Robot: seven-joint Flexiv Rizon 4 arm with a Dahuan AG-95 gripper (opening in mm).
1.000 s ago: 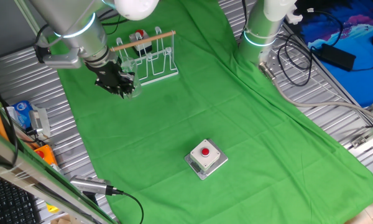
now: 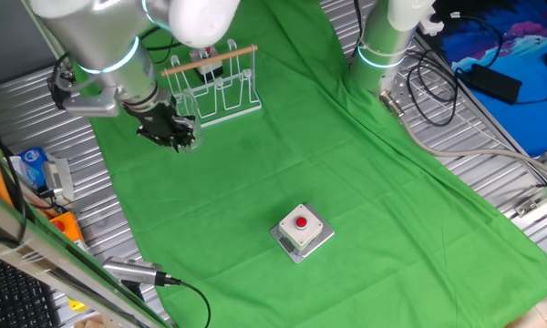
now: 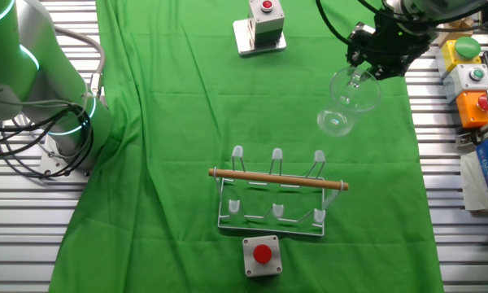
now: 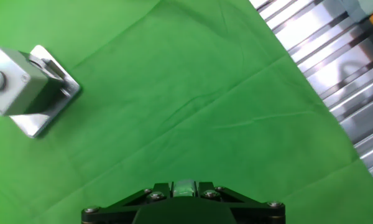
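Note:
A clear glass (image 3: pixel 351 102) hangs tilted over the green cloth, its outline faint. My gripper (image 3: pixel 356 72) is shut on it at its upper end in exterior view 2. In the wrist view, a pale see-through bit of the glass (image 4: pixel 184 186) shows between the closed fingertips. Exterior view 1 has the gripper (image 2: pixel 182 144) just left of a white wire rack (image 2: pixel 221 111) with a wooden bar (image 2: pixel 221 58). In exterior view 2 the rack (image 3: pixel 268 232) stands empty.
A red-button box (image 2: pixel 301 226) on a metal plate stands mid-cloth; another red-button box (image 3: pixel 263 256) sits beside the rack. My own arm's column (image 2: pixel 383 55) rises at the back. Open green cloth (image 2: pixel 392 200) lies to the right.
In exterior view 1 my gripper, with the glass, has shifted slightly left, away from the rack. The rack and the button boxes have stayed put.

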